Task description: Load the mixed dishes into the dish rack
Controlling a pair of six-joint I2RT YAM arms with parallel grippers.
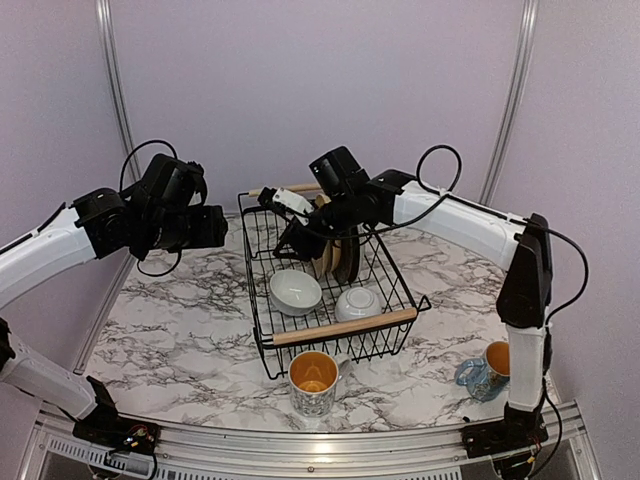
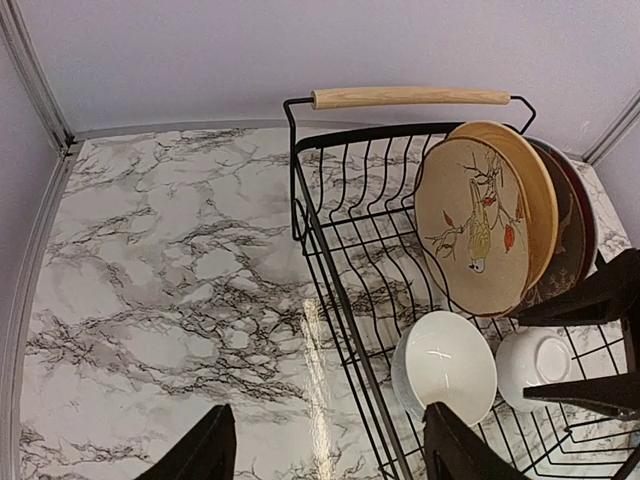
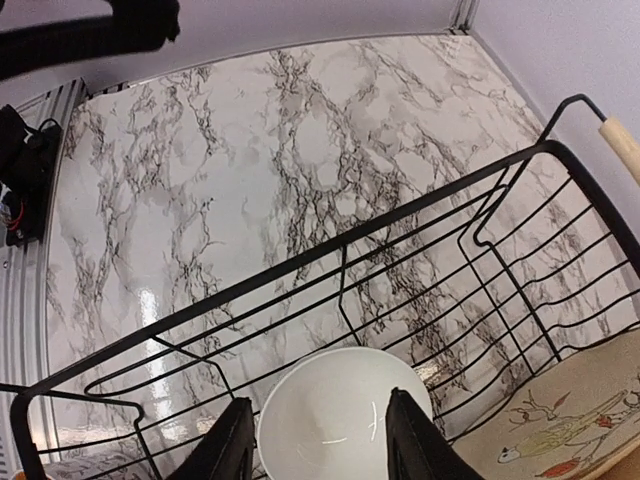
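Observation:
The black dish rack (image 1: pixel 262 318) holds several upright plates (image 2: pixel 470 225) toward its back. In its front part are a white bowl (image 1: pixel 296 291), tilted against the left side, and a smaller white bowl (image 1: pixel 358 303), upside down to its right. My right gripper hangs above the rack, its fingers apart; the tilted bowl shows beyond them, and nothing is held. Left of the rack, my left gripper is open and empty over the table. An orange-lined mug (image 1: pixel 313 383) stands just in front of the rack, and a blue mug (image 1: pixel 484 372) is at the right.
Wooden handles (image 1: pixel 345 327) cross the rack's front and back ends. Bare marble table (image 1: pixel 180 330) lies to the left of the rack. The right arm reaches across the rack's back right side, partly covering the plates in the top view.

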